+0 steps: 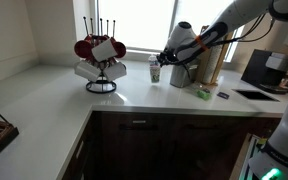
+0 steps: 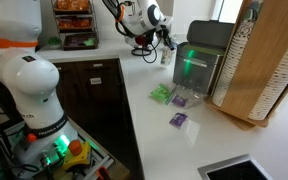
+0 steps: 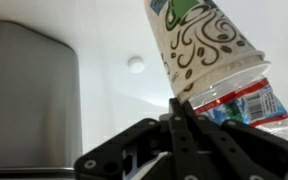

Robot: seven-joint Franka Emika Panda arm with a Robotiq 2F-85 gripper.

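A patterned paper cup [image 3: 206,45], with brown coffee-bean swirls and a green patch, fills the upper right of the wrist view. My gripper is shut at the cup's rim, its thin wall pinched between the fingertips. A clear plastic bottle with a red and blue label [image 3: 252,104] shows at the cup's mouth. In exterior view 1 the cup [image 1: 154,72] is by the window, at the left of the grey bin [image 1: 180,75]. The cup's base against the counter is too small to judge.
A rack with red cups [image 1: 102,55] stands on the counter to the left. Several small packets [image 2: 162,93] lie near the bin. A tall wooden block [image 2: 259,60] is at the right. The counter's front stretch [image 1: 134,96] is clear.
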